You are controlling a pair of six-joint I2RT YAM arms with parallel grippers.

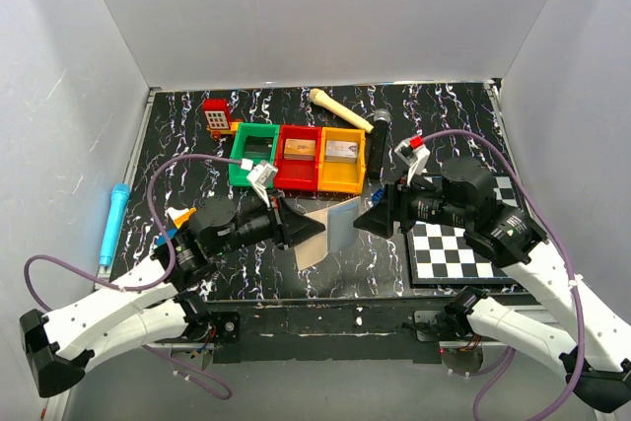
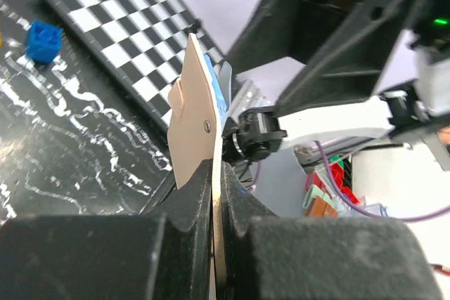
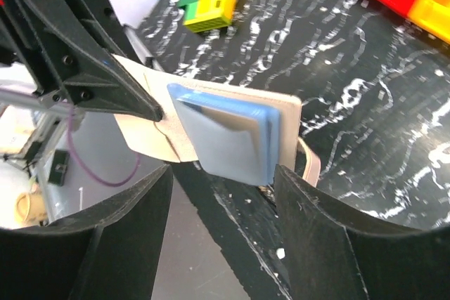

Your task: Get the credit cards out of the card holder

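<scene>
A beige card holder (image 1: 312,244) with a translucent blue sleeve (image 1: 342,225) hangs above the table, with my left gripper (image 1: 301,224) shut on its left part. The left wrist view shows the holder (image 2: 195,110) edge-on, pinched between the finger pads. In the right wrist view the blue sleeve (image 3: 221,131) faces me, its top edge spread a little; whether a card sits inside I cannot tell. My right gripper stands open just short of the sleeve, nothing between its fingers.
Behind the arms are a green bin (image 1: 240,176), a red bin (image 1: 299,182) holding a tan card, and a yellow bin (image 1: 341,180) with a pale card. A checkerboard (image 1: 449,253) lies at right, and a blue block (image 2: 43,41) rests on the table.
</scene>
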